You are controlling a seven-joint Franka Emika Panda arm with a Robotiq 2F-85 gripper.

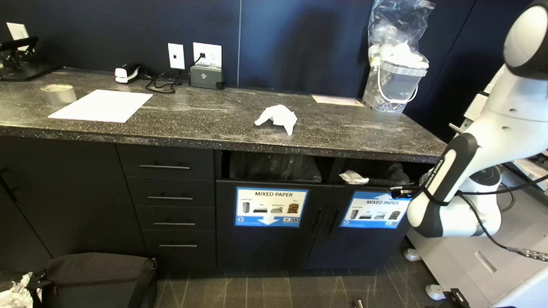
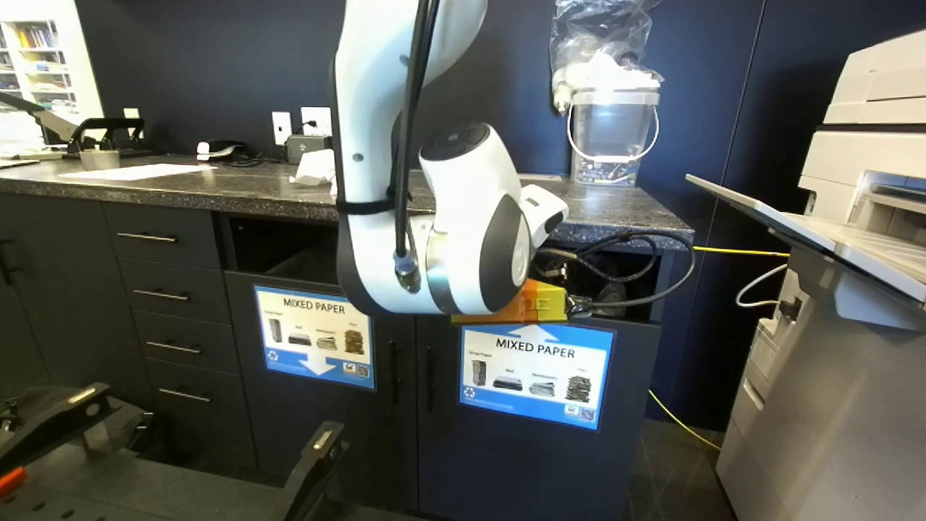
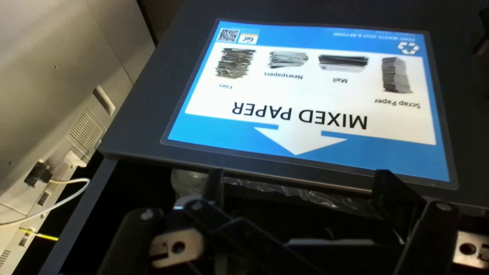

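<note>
In the wrist view my gripper is open, its dark fingers (image 3: 397, 199) wide apart. Nothing is visible between the fingertips. They stand at the dark slot over the right-hand bin, by its Mixed Paper label (image 3: 300, 103), which appears upside down there. A clear plastic liner (image 3: 311, 196) runs along the slot's edge. In exterior view 1 a crumpled white paper (image 1: 353, 177) lies at the left end of that slot. Another crumpled white paper (image 1: 278, 117) rests on the counter (image 1: 205, 123). The slot's inside is mostly dark.
A clear bucket (image 1: 393, 84) stands at the counter's right end. A flat white sheet (image 1: 102, 105) and a roll of tape (image 1: 58, 94) lie to the left. The large printer (image 2: 807, 330) borders the arm's right side. Black cables (image 2: 642, 236) loop beside the wrist.
</note>
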